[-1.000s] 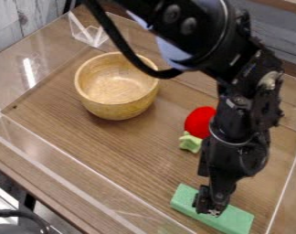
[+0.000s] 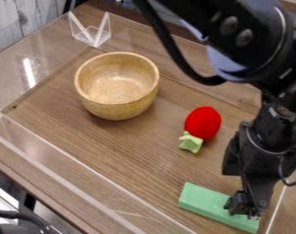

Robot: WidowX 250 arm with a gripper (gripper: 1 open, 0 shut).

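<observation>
My black gripper (image 2: 254, 192) hangs low at the right, its fingertips down at a mint-green block (image 2: 209, 200) lying flat on the wooden table near the front. The gripper looks open over the block's right part, though the dark fingers partly hide that end and where exactly they touch is hard to tell.
A wooden bowl (image 2: 115, 83) sits at the upper left, with a clear plastic object (image 2: 92, 30) behind it. A red item (image 2: 203, 122) with a pale green piece (image 2: 190, 143) lies left of the arm. The table's left-centre (image 2: 101, 155) is bare.
The gripper has moved to the right along the green block over the last second. The block has shifted slightly.
</observation>
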